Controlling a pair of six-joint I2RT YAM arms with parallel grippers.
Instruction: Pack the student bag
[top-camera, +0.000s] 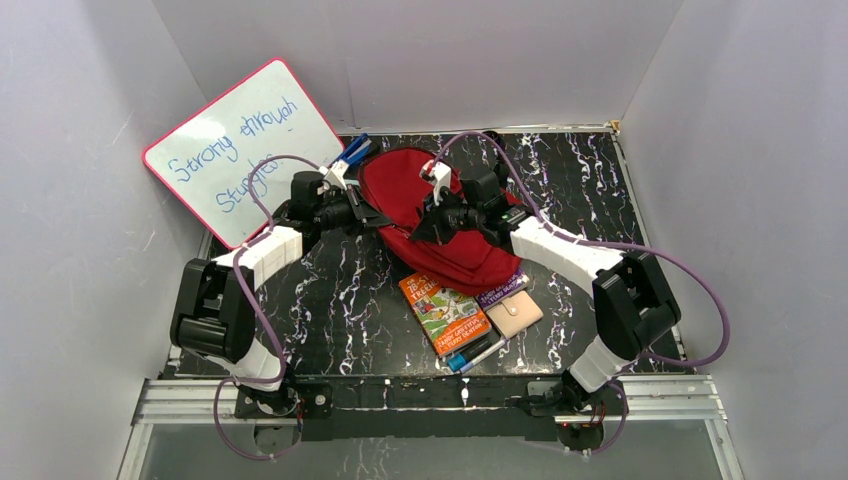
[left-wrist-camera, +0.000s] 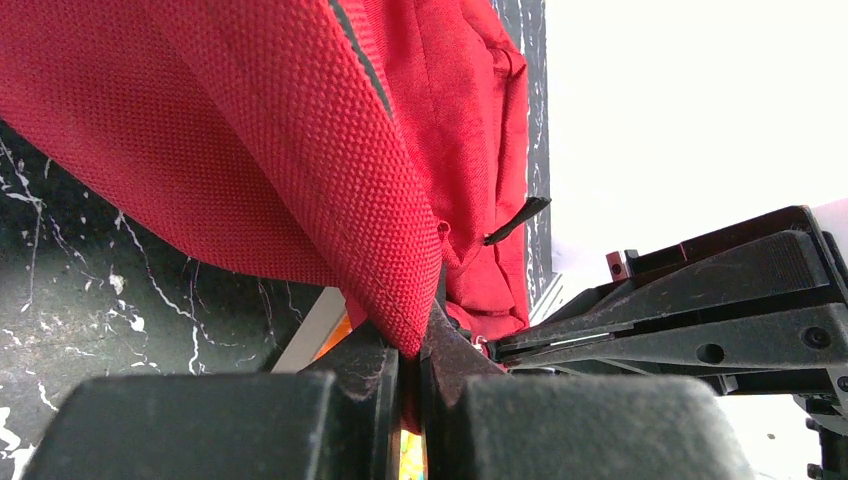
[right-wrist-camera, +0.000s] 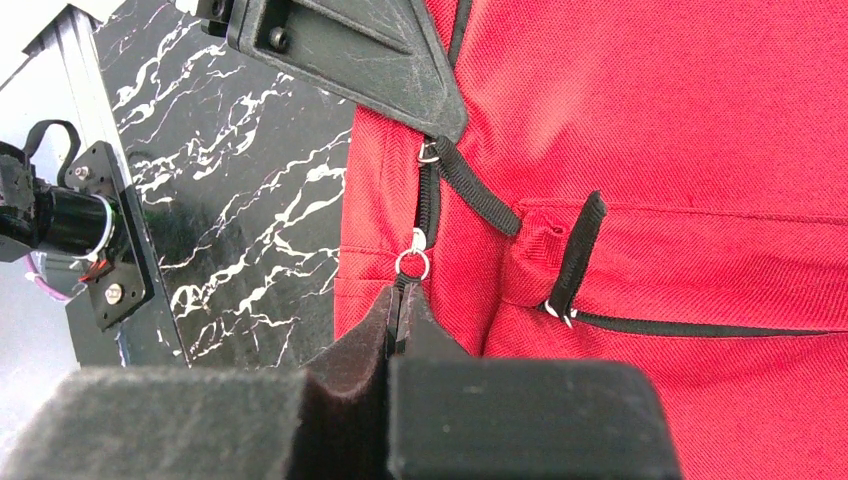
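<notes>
The red bag (top-camera: 470, 262) lies mid-table. At its left edge my left gripper (top-camera: 388, 222) is shut on a fold of the bag; in the left wrist view the red fabric (left-wrist-camera: 385, 270) runs down between its fingers. My right gripper is shut over the bag, a short way right of the left one. A zipper ring (right-wrist-camera: 412, 264) sits right at its tips, its black strap disappearing there; whether it is pinched I cannot tell. Another black pull tab (right-wrist-camera: 578, 250) stands up from a second zipper. My right arm covers part of the bag.
An orange book (top-camera: 440, 315), a purple book (top-camera: 503, 290), a beige wallet (top-camera: 515, 314) and markers (top-camera: 475, 355) lie in front of the bag. A whiteboard (top-camera: 245, 150) leans at back left, with a blue item (top-camera: 355, 150) beside it. Bare table lies at front left.
</notes>
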